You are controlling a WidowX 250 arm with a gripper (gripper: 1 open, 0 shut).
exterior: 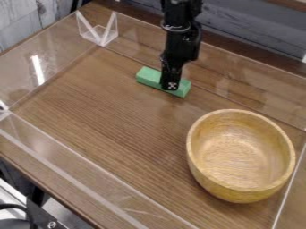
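Note:
The black gripper (170, 80) is lowered from the top centre onto a green bar (153, 78) lying flat on the wooden table (89, 125). Its fingertips sit on or just over the bar's right part, hiding some of it. They don't hold anything.
A large tan bowl (239, 183) stands at the right front. A clear plastic V-shaped piece (98, 29) is at the back left. The middle and left of the table are otherwise clear. A dark cable is at the bottom left corner.

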